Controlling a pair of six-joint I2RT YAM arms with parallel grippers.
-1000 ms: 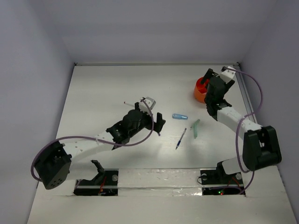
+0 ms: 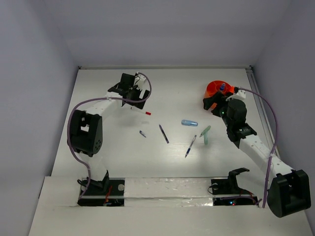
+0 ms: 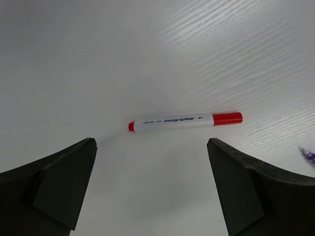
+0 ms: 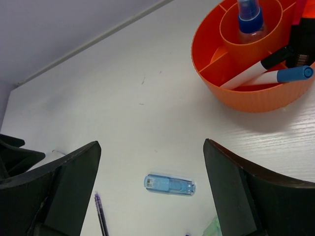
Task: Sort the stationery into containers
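A white marker with red cap [image 3: 174,123] lies on the table between the fingertips of my open left gripper as seen from its wrist, which hovers above it. My open right gripper is beside the orange organizer [image 4: 246,102], which holds markers and a blue-capped bottle. In front of it lie a light blue item [image 4: 169,184] and a dark pen [image 4: 101,214]. The top view also shows a small pen [image 2: 142,134], a blue-white pen [image 2: 190,146] and green items [image 2: 205,135].
The white table [image 2: 93,83] has free room at the back centre and far left. Grey walls stand at the sides and back, with a rail along the table's back edge.
My left gripper has swung back and left to above the red-capped marker. My right gripper has moved toward the front and left, beside the organizer.
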